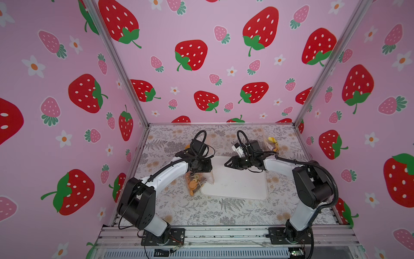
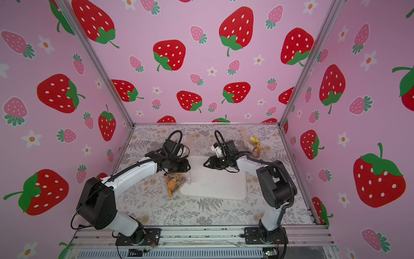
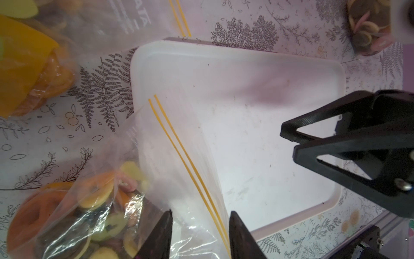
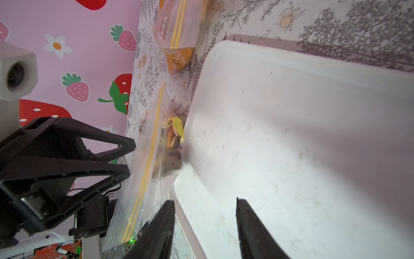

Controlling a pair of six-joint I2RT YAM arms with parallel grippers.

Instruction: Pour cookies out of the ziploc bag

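Note:
The clear ziploc bag (image 3: 176, 181) of cookies lies at the left edge of the white tray (image 1: 241, 185). Its cookies (image 3: 103, 215) rest on the tablecloth, while the mouth end with two yellow zip lines reaches over the tray. Over this mouth end is my left gripper, part open, with bag film visible between its fingers; whether they touch it cannot be told. In the right wrist view the zip edge stands close by the left fingertips (image 4: 129, 144). My right gripper hangs part open above the tray, nothing between its fingers.
A second bag (image 3: 34, 77) with orange and yellow contents lies behind the cookie bag. Another filled bag (image 1: 274, 144) sits at the back right. The tray's inside is bare, and the cloth in front of it is clear.

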